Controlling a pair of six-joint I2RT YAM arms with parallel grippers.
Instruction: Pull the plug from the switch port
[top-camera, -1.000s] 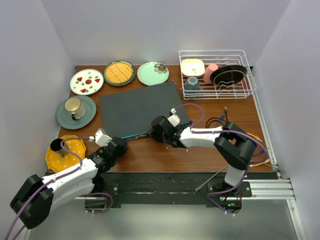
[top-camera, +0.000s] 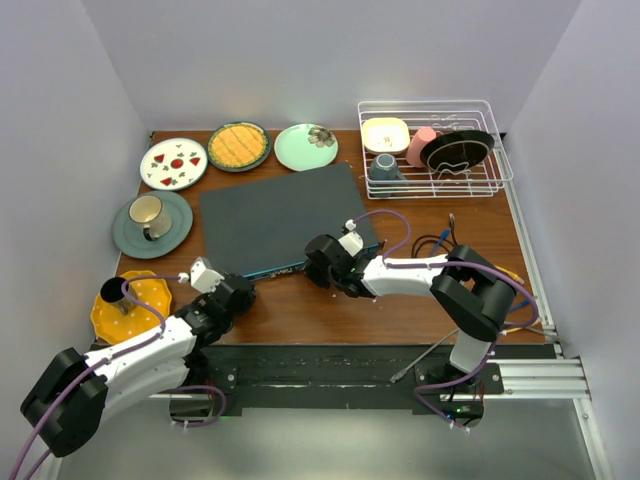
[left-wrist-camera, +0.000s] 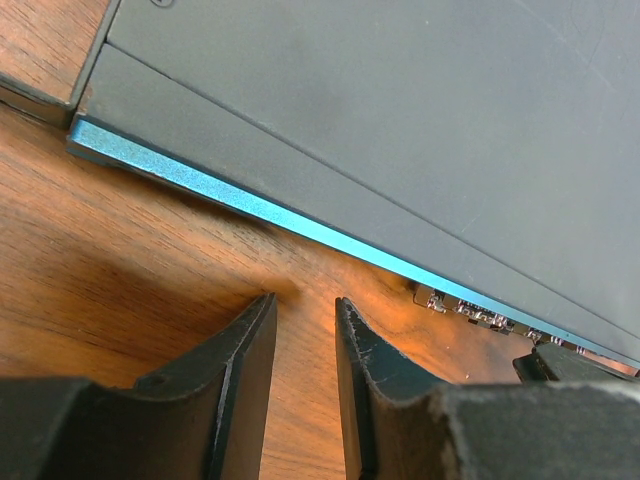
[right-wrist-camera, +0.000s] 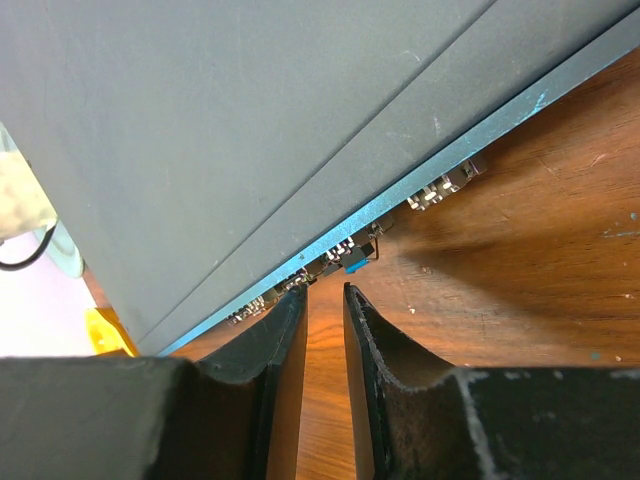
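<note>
The dark grey switch (top-camera: 280, 215) lies flat, its blue front edge toward me, with a row of metal ports beneath it. In the right wrist view a small black connector with a blue tab (right-wrist-camera: 356, 258) sits at one port (right-wrist-camera: 435, 190). My right gripper is just below it, fingertips fairly close together; whether anything is between them is unclear. My left gripper is part open near the switch's left end, bare wood between its fingers.
Plates stand along the back, a mug (top-camera: 148, 215) on a plate at left, a yellow tray (top-camera: 150, 315) at front left, a dish rack (top-camera: 480, 180) at back right, cables at right.
The right gripper has shifted very slightly to the right since a second ago. The left arm looks still.
</note>
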